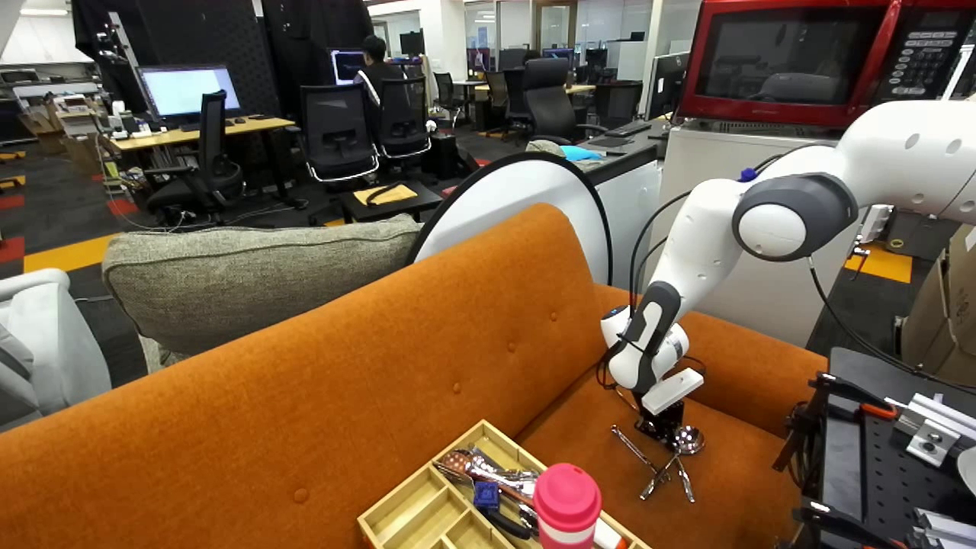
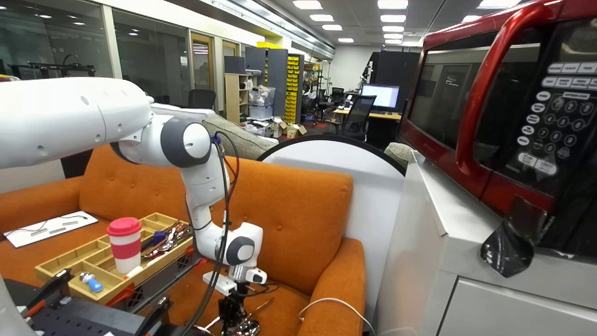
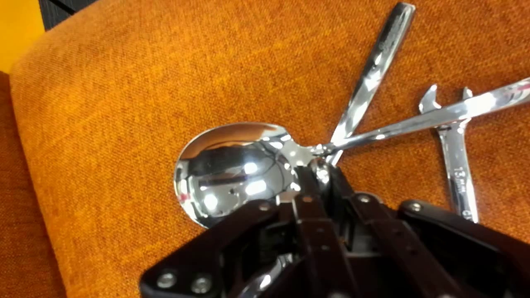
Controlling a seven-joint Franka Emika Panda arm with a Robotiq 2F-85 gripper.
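Shiny metal pieces lie on the orange sofa seat under my gripper. Its fingers are closed on a slim metal utensil (image 3: 372,74), whose end shows at the fingertips; a shiny part shows farther back among the gripper's parts. Left of the fingertips lies a large round spoon (image 3: 233,169), its handle crossing over the utensil and a wrench (image 3: 459,174). In exterior view 1 the gripper (image 1: 663,428) points down at the seat, beside the spoon's bowl (image 1: 688,440). The utensil's head is mostly hidden.
A wooden divided tray (image 1: 402,512) holds several tools and a pink-lidded cup (image 1: 567,502). The sofa's backrest (image 1: 512,302) and armrest (image 2: 338,285) rise around the seat. A black table (image 1: 878,457) with metal parts stands at the right; a red microwave (image 1: 805,55) sits on a cabinet.
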